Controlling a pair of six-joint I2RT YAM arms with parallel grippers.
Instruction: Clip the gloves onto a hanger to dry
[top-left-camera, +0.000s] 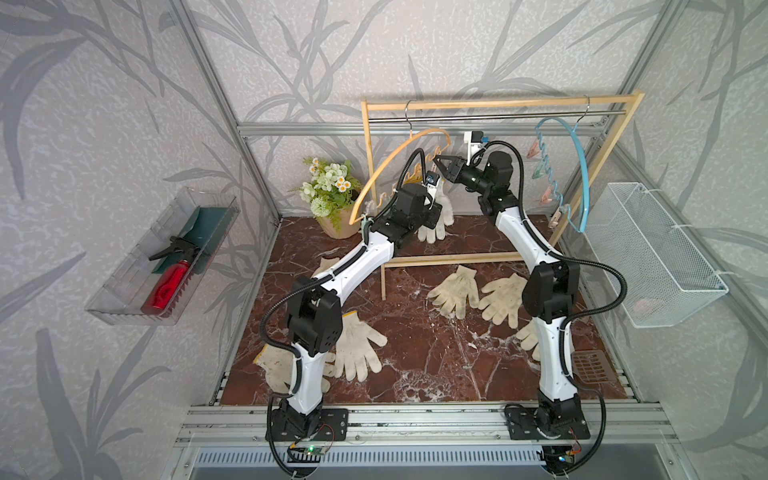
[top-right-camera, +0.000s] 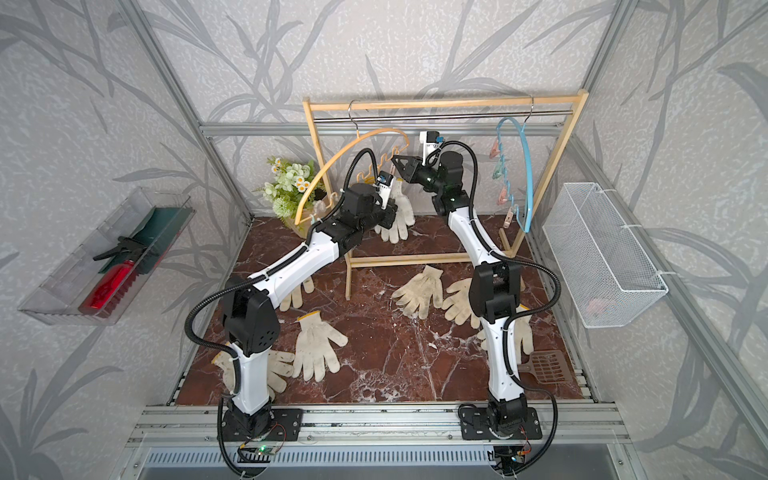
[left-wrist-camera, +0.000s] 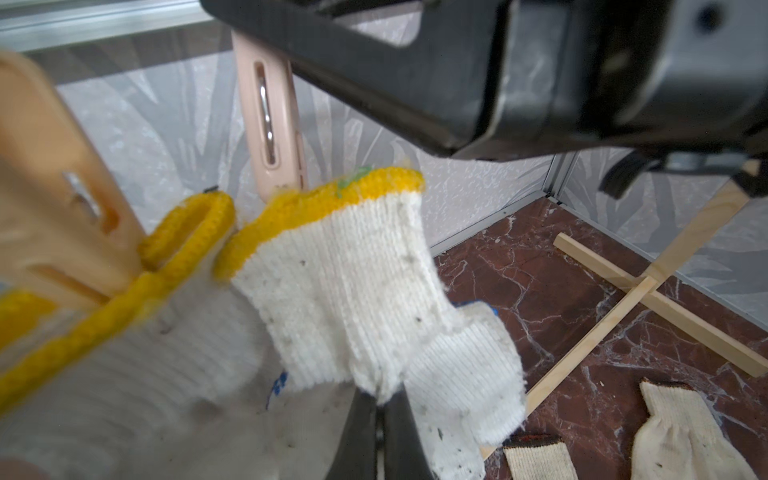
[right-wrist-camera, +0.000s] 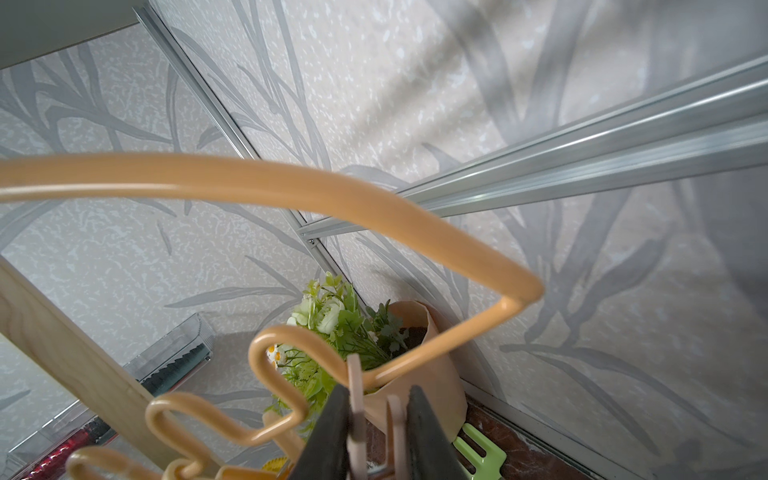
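Observation:
An orange hanger (top-left-camera: 400, 145) hangs on the wooden rack. My left gripper is shut on the yellow-edged cuff of a white glove (left-wrist-camera: 336, 272), held up beside pale clothespins (left-wrist-camera: 269, 112); the glove hangs behind the arm in the top views. My right gripper is at the hanger's upper far end, its fingers around a pale clothespin (right-wrist-camera: 356, 400) just below the orange bar. Several more gloves (top-left-camera: 453, 292) lie on the table.
A blue hanger (top-left-camera: 581, 184) hangs on the rack's right. A flower pot (top-right-camera: 292, 192) stands at the back left. Wire basket (top-right-camera: 600, 256) and plastic bin (top-left-camera: 160, 256) are on the side walls.

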